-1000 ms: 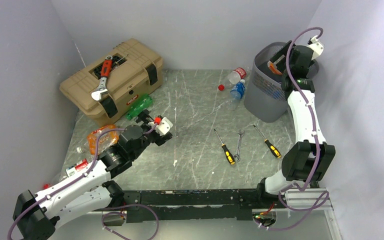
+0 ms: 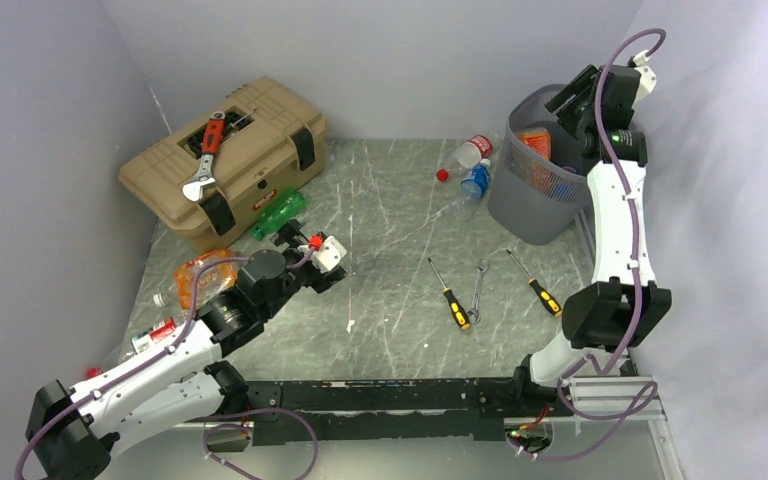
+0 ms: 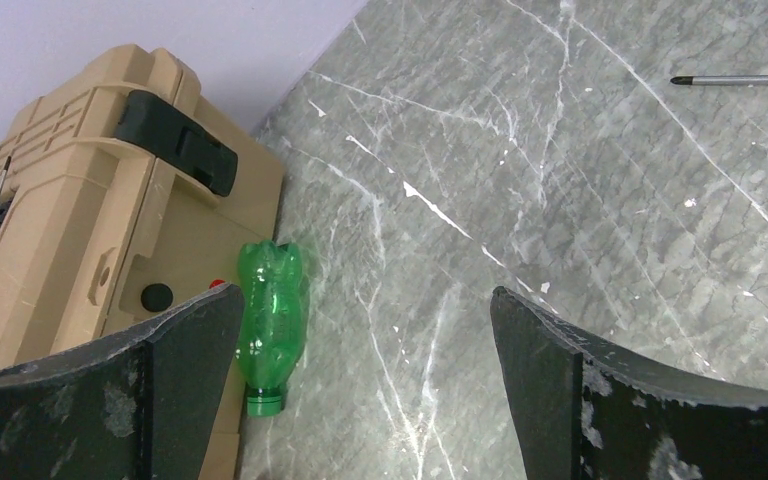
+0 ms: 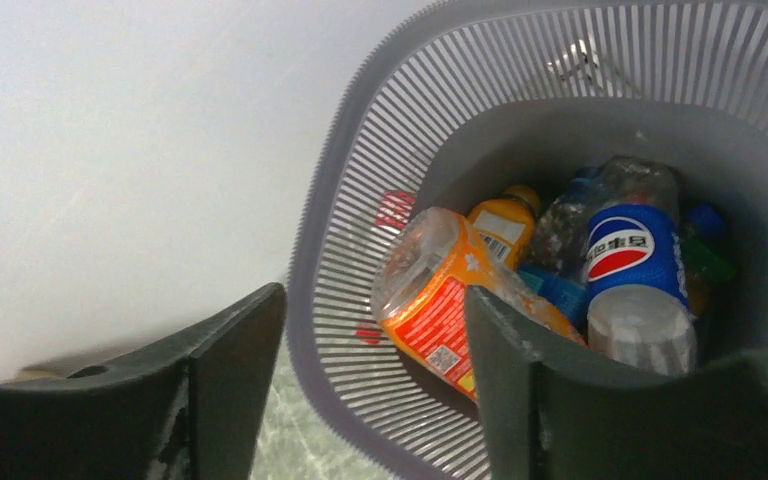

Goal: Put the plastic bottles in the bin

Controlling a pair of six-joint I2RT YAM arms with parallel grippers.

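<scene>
My right gripper hangs over the grey bin [image 2: 532, 215], part open, nothing held between its fingers. Inside the bin lie an orange-labelled bottle [image 4: 435, 310], a blue-labelled bottle [image 4: 632, 260] and several others. Beside the bin on the floor lie a red-labelled bottle [image 2: 468, 155] and a blue-labelled water bottle [image 2: 472, 185]. My left gripper stands open above the floor, near a green bottle [image 3: 272, 315] against the toolbox. An orange bottle [image 2: 215, 268] and more bottles lie at the left, partly behind the left arm.
The tan toolbox [image 2: 260, 110], with a wrench [image 2: 203, 175] on top, fills the back left. Two screwdrivers [image 2: 455, 305] and a spanner [image 2: 478, 290] lie at centre right. The middle of the marble floor is clear, with walls around.
My right gripper has risen and moved right over the bin. An orange bottle seen at it earlier now lies down in the bin. The left arm is still.
</scene>
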